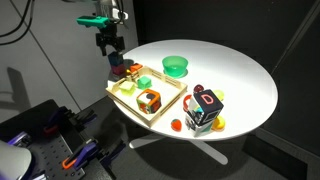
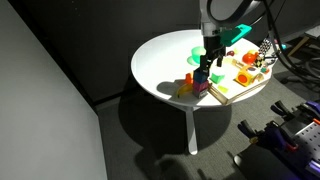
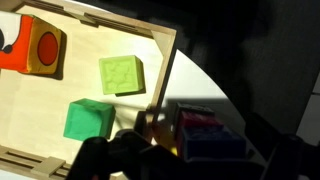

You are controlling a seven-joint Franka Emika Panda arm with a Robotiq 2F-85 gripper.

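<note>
My gripper (image 1: 111, 47) is open at the left end of the white table, just above a small dark blue and reddish box (image 1: 116, 59). In the wrist view the box (image 3: 205, 125) shows between the dark fingers, near the table edge and outside the wooden tray (image 3: 160, 75). From the other side, the box (image 2: 201, 84) stands upright below the gripper (image 2: 204, 67). Whether the fingers touch its sides cannot be told.
In the tray lie a yellow-green block (image 3: 121, 74), a green block (image 3: 89, 119) and an orange patterned cube (image 3: 40, 45). A green bowl (image 1: 175, 66) stands behind it. A dark-topped box (image 1: 205, 108) is at the near right; the table's far right is clear.
</note>
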